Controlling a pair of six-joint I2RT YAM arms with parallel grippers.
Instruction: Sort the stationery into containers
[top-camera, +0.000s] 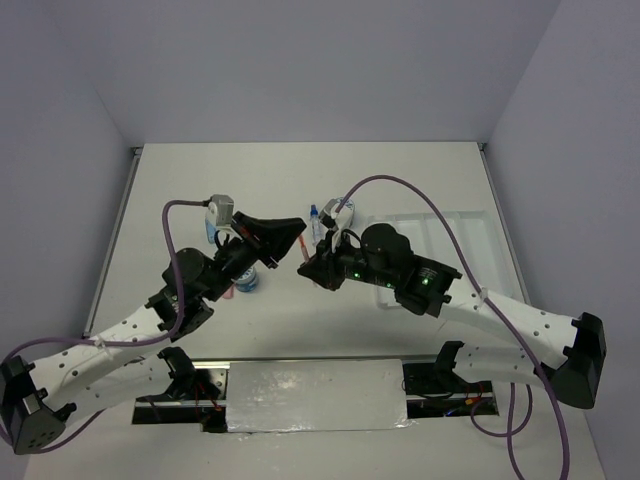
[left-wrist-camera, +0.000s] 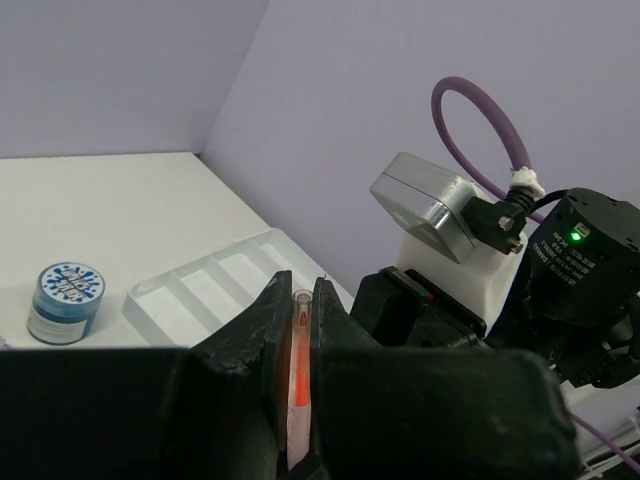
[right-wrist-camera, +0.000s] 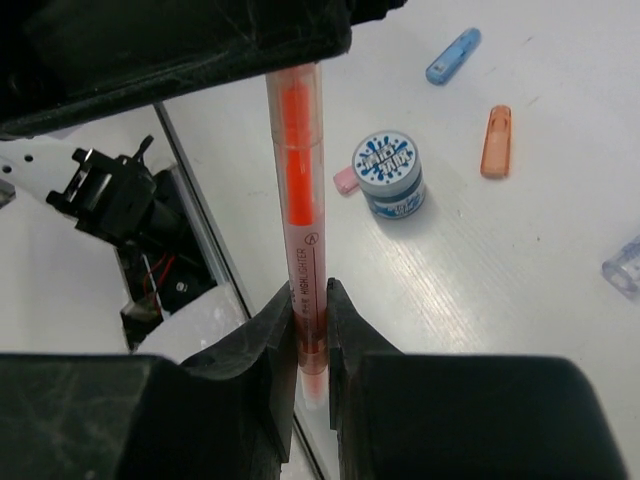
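An upright orange highlighter (right-wrist-camera: 300, 170) hangs in mid-air between my grippers at the centre of the top view. My left gripper is shut on its upper end; my right gripper is shut on its lower part. On the table lie a blue piece of stationery (right-wrist-camera: 452, 56), an orange one (right-wrist-camera: 497, 142), a pink one (right-wrist-camera: 346, 180) and a clear-blue bottle or pen (top-camera: 315, 225). A jar (right-wrist-camera: 390, 176) stands among them, another jar (left-wrist-camera: 66, 303) farther back. A white compartmented tray (top-camera: 460, 250) is at the right.
The white table (top-camera: 220, 165) is clear at the back and front middle. Grey walls enclose the back and both sides. The right arm partly covers the tray in the top view.
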